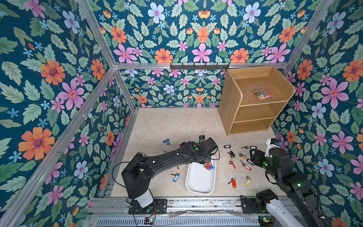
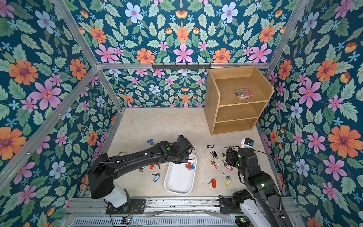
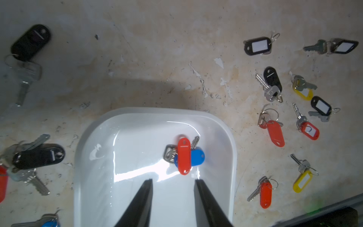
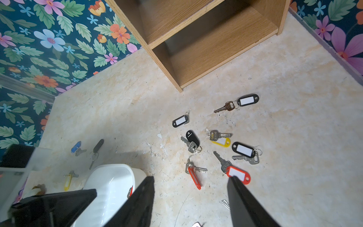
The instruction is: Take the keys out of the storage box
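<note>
The storage box is a white tray (image 3: pixel 102 130) standing on the table. Inside it, towards its far side, lie keys with a red tag (image 3: pixel 184 155) resting across a blue tag (image 3: pixel 197 157). Over the tray hangs my left gripper, its fingers apart with nothing between them; the tagged keys appear just beyond the fingertips. My right gripper is also open and empty, held above the keys scattered on the right side of the table. In the top left view the left arm hides the tray's far end.
Right of the tray lie several loose keys, among them a red-tagged set (image 4: pixel 238 175) and a black-tagged set (image 4: pixel 247 99). More keys lie to its left, including a blue tag (image 1: pixel 176 177). A wooden shelf (image 1: pixel 230 102) stands at the back right. The back left tabletop is clear.
</note>
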